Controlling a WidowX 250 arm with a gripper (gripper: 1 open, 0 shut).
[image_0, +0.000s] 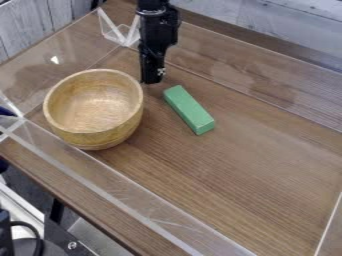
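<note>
My gripper (152, 74) reaches down from the top centre of the view, its dark fingertips low over the table just behind a round wooden bowl (94, 124). It looks shut, with nothing visible between its fingers. A green block (189, 109) lies flat to the right of the bowl, apart from the gripper, a little below and right of the fingertips.
The wooden table (241, 190) is clear across the right and lower parts. A clear plastic edge runs along the left side, and a dark cable shows at the bottom left corner.
</note>
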